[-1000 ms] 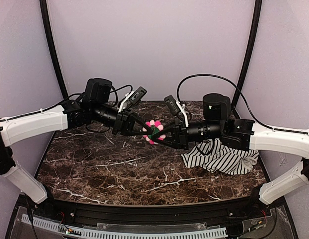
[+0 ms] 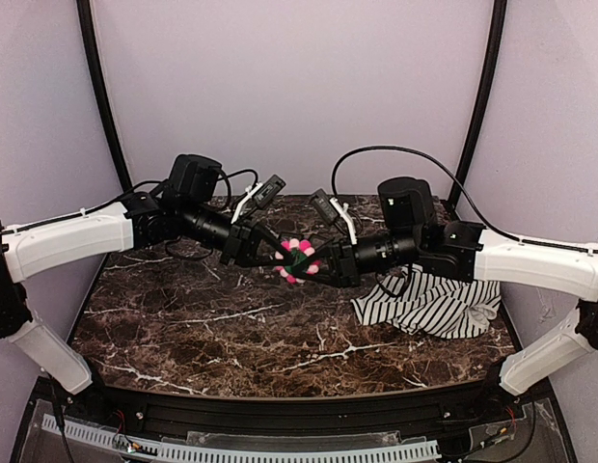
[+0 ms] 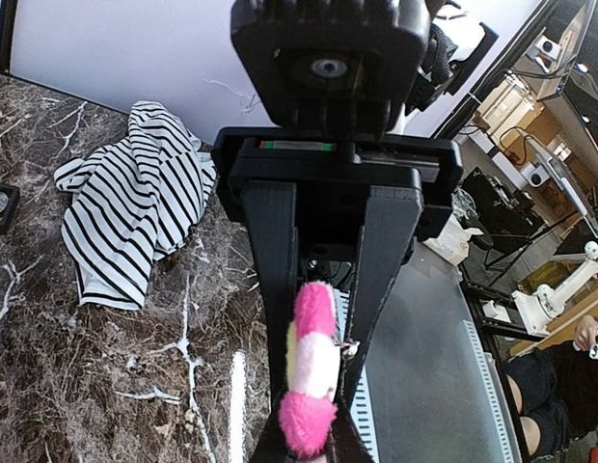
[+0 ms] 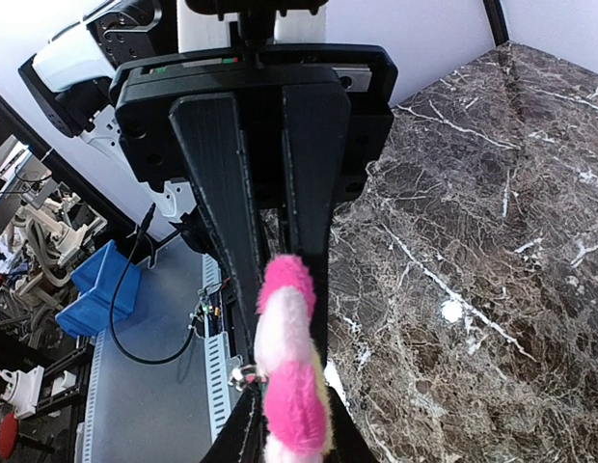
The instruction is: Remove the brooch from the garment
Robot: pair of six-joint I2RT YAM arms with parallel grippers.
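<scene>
A pink and white fluffy flower brooch (image 2: 296, 249) with a green middle hangs in the air between my two grippers, edge-on in both wrist views, with a small metal piece (image 4: 243, 374) at its side. My left gripper (image 2: 276, 253) comes from the left and is shut on the brooch. My right gripper (image 2: 316, 265) comes from the right, also shut on it; their fingertips are partly hidden behind the flower. The black-and-white striped garment (image 2: 424, 309) lies crumpled at the right of the marble tabletop, apart from the brooch.
The marble tabletop (image 2: 183, 318) is bare on the left and in front. A small black object (image 3: 0, 210) shows at the left edge of the left wrist view. Walls stand behind and at both sides.
Both grippers and the brooch have shifted very slightly in the top view, the right arm a little toward the left. Both still hold the brooch.
</scene>
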